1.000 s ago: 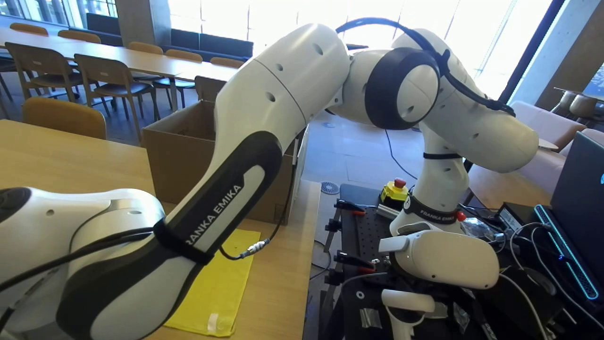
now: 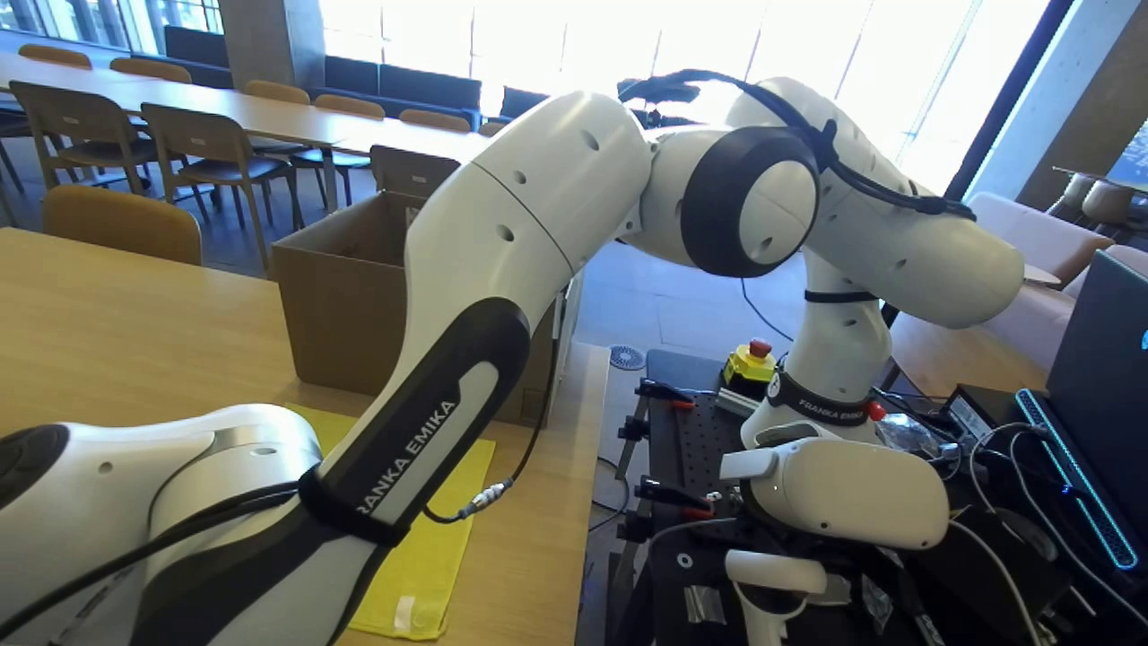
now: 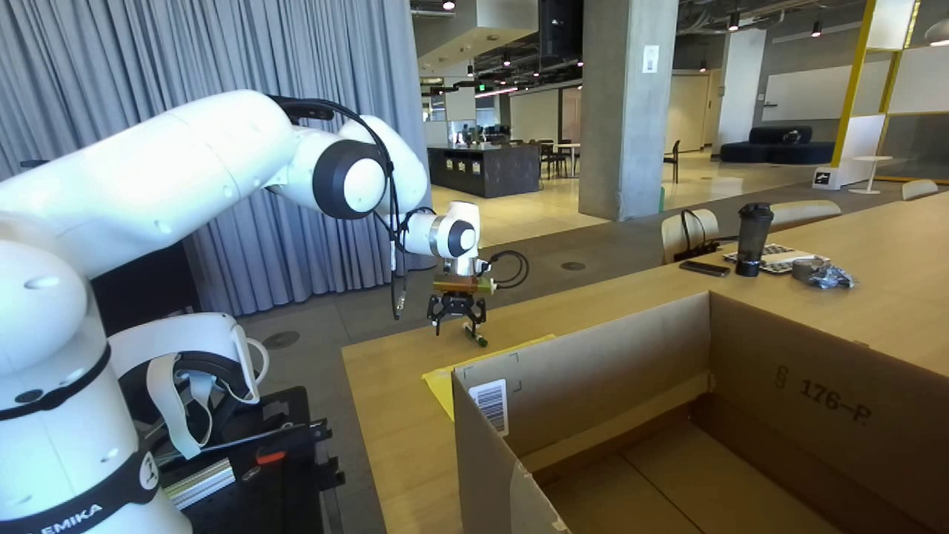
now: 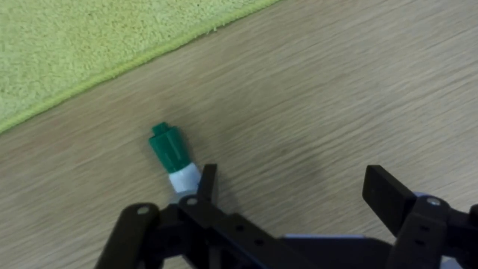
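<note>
A marker (image 4: 170, 150) with a green cap and a pale body lies on the wooden table, its lower part hidden behind one finger in the wrist view. My gripper is open above the table, with bare wood showing between its fingers. The marker is by the left finger (image 4: 208, 186), outside the gap; whether they touch I cannot tell. In exterior view 2 the gripper (image 3: 460, 332) points down near the table's far end, with the marker (image 3: 476, 335) close to the finger on the right of the picture. Exterior view 1 does not show the gripper.
A yellow cloth (image 4: 89, 45) lies flat near the marker's capped end. The large open cardboard box (image 3: 587, 374) stands on the table beyond the cloth. A dark tumbler (image 3: 753, 240) and a phone (image 3: 704, 267) are farther along. Bare table surrounds the marker.
In exterior view 1 the arm has come down, its elbow and forearm lower than before. The box and cloth have stayed in place.
</note>
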